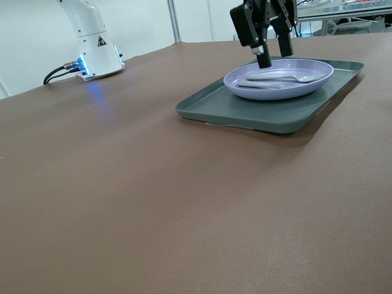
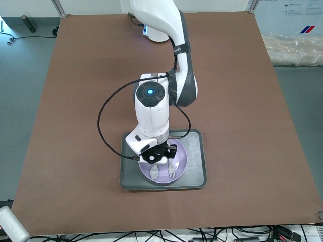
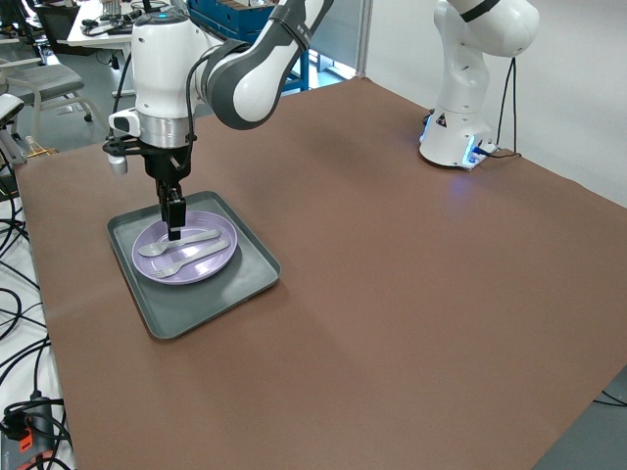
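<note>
A purple plate (image 1: pixel 245 90) sits on a grey-green tray (image 3: pixel 235 284), holding a white spoon (image 2: pixel 154 172) and a white fork (image 2: pixel 171 169), also seen in the right view, the fork (image 3: pixel 186 262) nearer that camera. My black gripper (image 1: pixel 274 52) hangs low over the plate, its two fingers apart with nothing visible between them in the top view. In the left view the arm's white wrist covers the upper part of the plate and the fingertips.
The brown table (image 2: pixel 81 126) is clear around the tray. My white arm's base (image 3: pixel 457 137) stands at the far side. Cables run along the near edge.
</note>
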